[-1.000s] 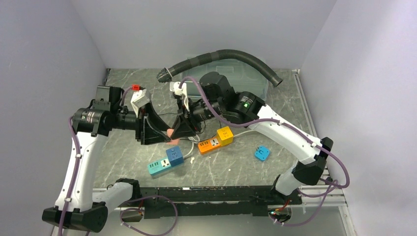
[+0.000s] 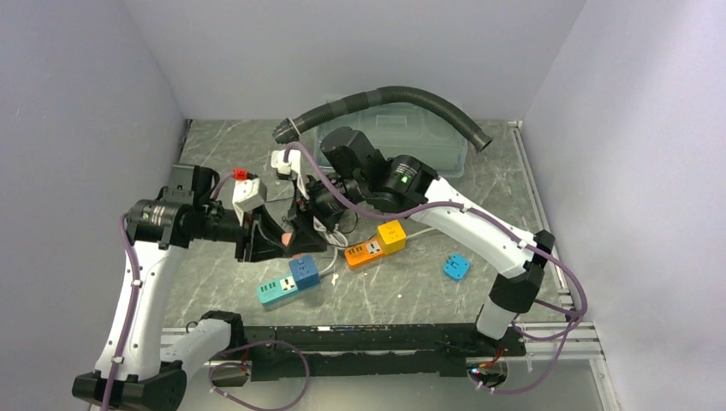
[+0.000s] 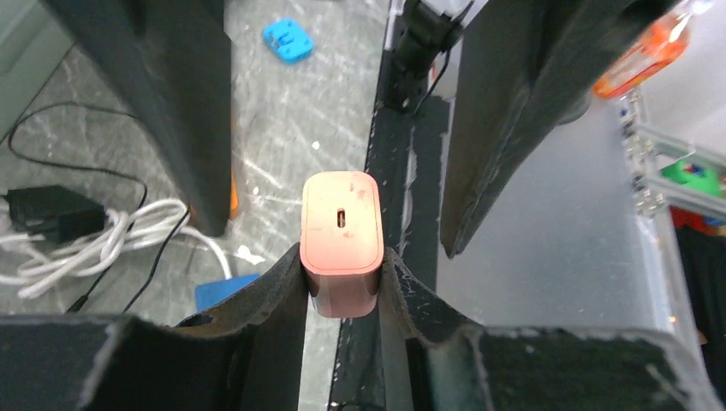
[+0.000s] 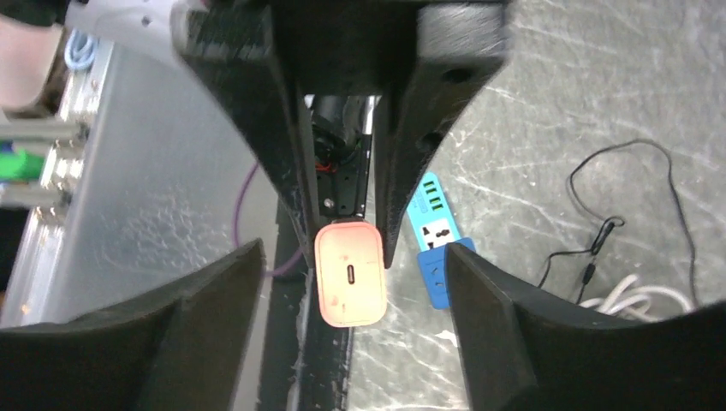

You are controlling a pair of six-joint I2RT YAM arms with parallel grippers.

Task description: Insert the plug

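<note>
A pink plug (image 3: 342,218) is pinched between the fingertips of my left gripper, which is shut on it above the table. Its face with a small dark slot shows in both wrist views. Around the plug stands my right gripper, its blurred fingers (image 4: 184,330) parted on either side with a gap to the plug. In the top view the two grippers meet left of centre and mostly cover the plug (image 2: 287,239). Below them lies a teal power strip (image 2: 276,291) with a blue block plug (image 2: 303,271) on its right end.
An orange strip (image 2: 364,254) with a yellow block (image 2: 392,237) lies right of the grippers, near white cable coils (image 3: 90,248) and a black adapter (image 3: 56,212). A light-blue plug (image 2: 456,267) is farther right. Behind are a clear bin (image 2: 389,141) and a black hose (image 2: 389,96).
My right gripper has shifted left, its fingers passing over the plug's place and covering more of it. The left gripper has come down slightly in the top view, still holding the plug.
</note>
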